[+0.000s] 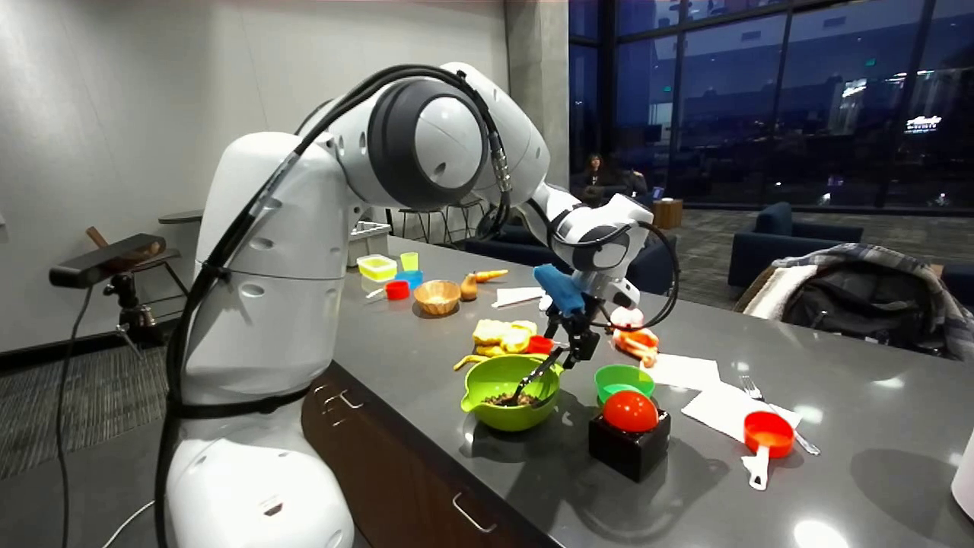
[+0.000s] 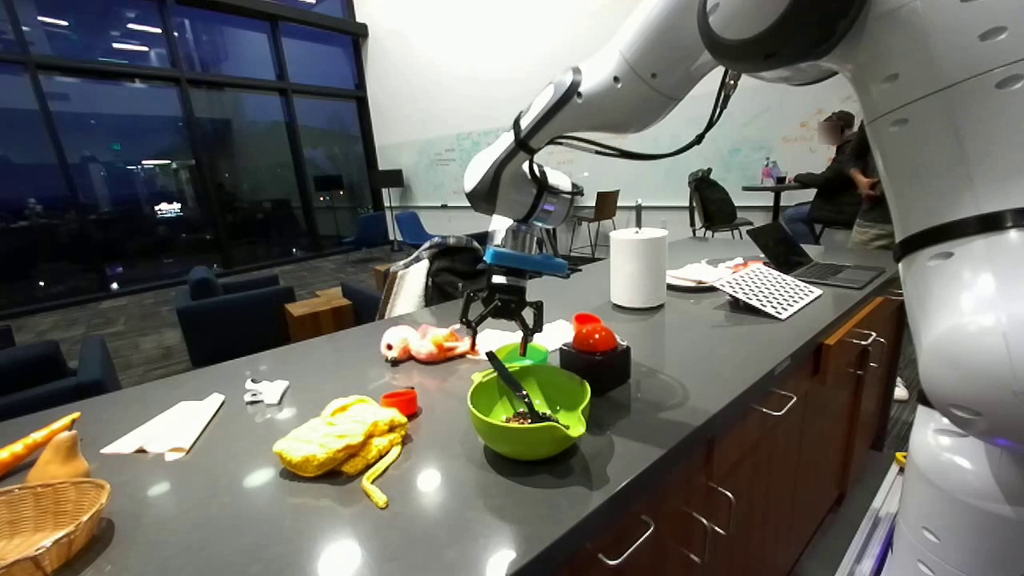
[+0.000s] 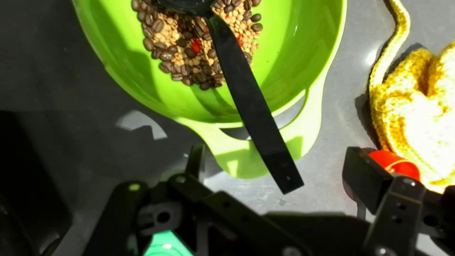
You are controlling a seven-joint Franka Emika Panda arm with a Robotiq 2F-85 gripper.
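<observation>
A lime-green bowl (image 1: 500, 412) holds coffee beans and lentil-like pieces (image 3: 192, 64). A black spoon (image 3: 251, 102) leans in it, its head among the beans and its handle running out over the bowl's looped handle (image 3: 239, 166). My gripper (image 2: 499, 338) stands open above that handle side. In the wrist view its fingers (image 3: 195, 161) are spread wide, one on either side of the spoon handle's end. Nothing is gripped between them, and the height gap to the spoon is hard to judge.
Close by are a green cup (image 1: 625, 379), a black box with a red dome (image 1: 630, 443), a red cup (image 2: 400, 402) and a yellow knitted toy (image 2: 336, 437). A pink-and-orange toy (image 2: 427, 344) lies behind. The counter's front edge runs near the bowl.
</observation>
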